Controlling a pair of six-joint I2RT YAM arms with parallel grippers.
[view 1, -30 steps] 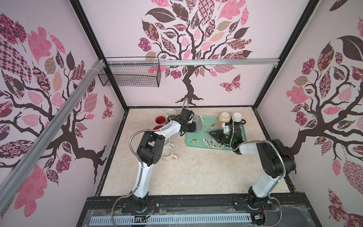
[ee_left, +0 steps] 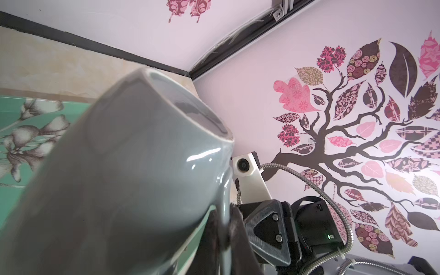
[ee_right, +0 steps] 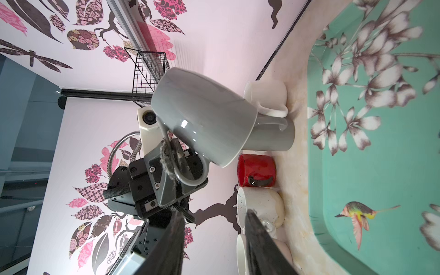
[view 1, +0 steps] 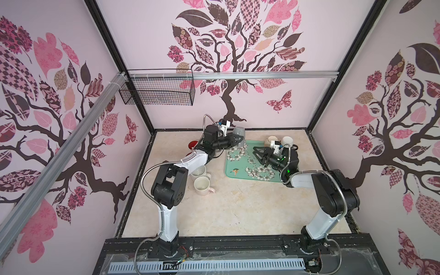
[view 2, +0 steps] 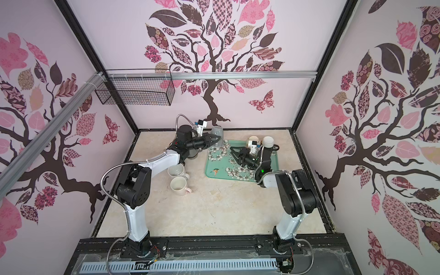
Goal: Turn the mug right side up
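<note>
A glossy grey mug (ee_right: 201, 112) hangs in the air above the left part of the green tray (view 1: 231, 170). Its base faces upward and its rim downward, with the body tilted. My left gripper is shut on its handle (ee_right: 201, 170), the fingers on either side of the thin loop. From the left wrist view, the mug (ee_left: 119, 174) fills much of the picture and its base ring shows at the top. My right gripper has its fingers apart, nothing between them. It is over the tray, to the right of the mug (view 1: 239, 137) and lower than it.
Left of the tray stand several mugs, among them a red mug (ee_right: 256, 169), another grey mug (ee_right: 275, 137) and a white mug (view 1: 201, 185). A pale mug (view 1: 272, 139) and a white mug (view 1: 287, 141) stand behind my right arm. The front table is clear.
My left gripper has lifted the grey mug from the tray's left side, up and toward the back, and its tilt has changed. The right gripper has shifted slightly to the left and up in view.
</note>
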